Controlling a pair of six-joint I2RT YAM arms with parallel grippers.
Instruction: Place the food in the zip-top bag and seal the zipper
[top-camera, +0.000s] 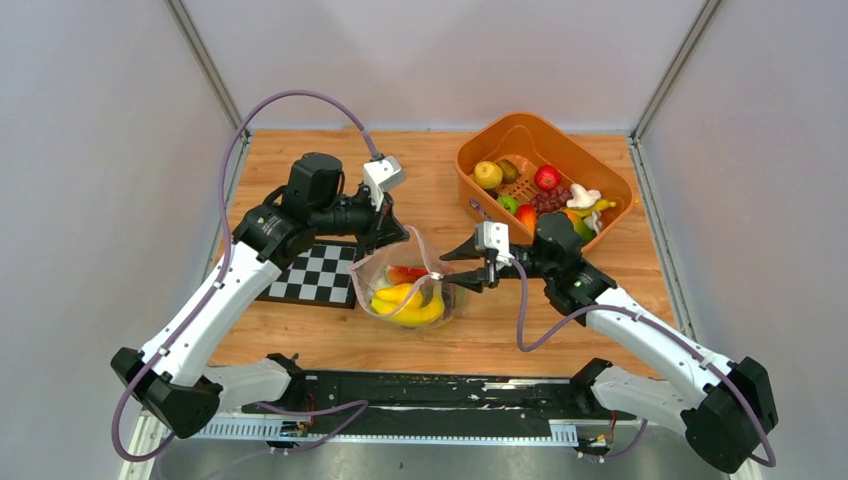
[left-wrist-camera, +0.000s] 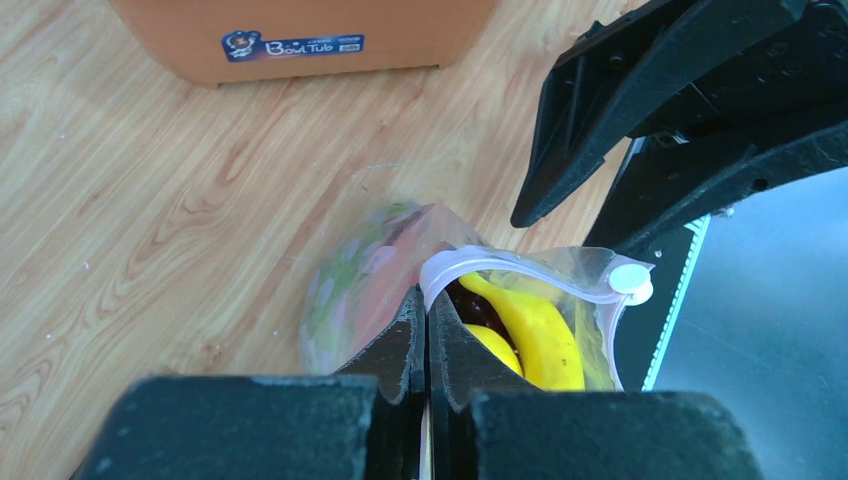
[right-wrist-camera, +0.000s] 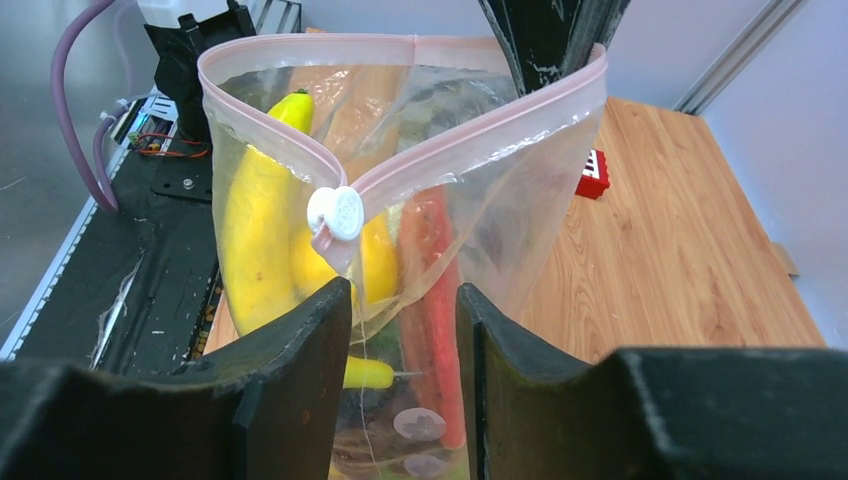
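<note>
The clear zip top bag (top-camera: 447, 303) stands with its mouth spread wide, holding yellow and red food pieces. Inside, a yellow banana-like piece (right-wrist-camera: 258, 240) and a red stick-like piece (right-wrist-camera: 438, 305) show through the plastic. My left gripper is shut on the bag's rim, pinching its pale zipper strip at one side. A white slider (right-wrist-camera: 336, 212) sits at the rim's near corner. Facing that corner, my right gripper holds its fingers apart on either side of the bag's lower front in its wrist view, below the slider, gripping nothing.
An orange tub (top-camera: 560, 150) with assorted toy food stands at the back right, behind the right arm. A black-and-white checkered board (top-camera: 318, 272) lies beneath the left arm. Bare wooden table (top-camera: 500, 340) shows in front of the right gripper.
</note>
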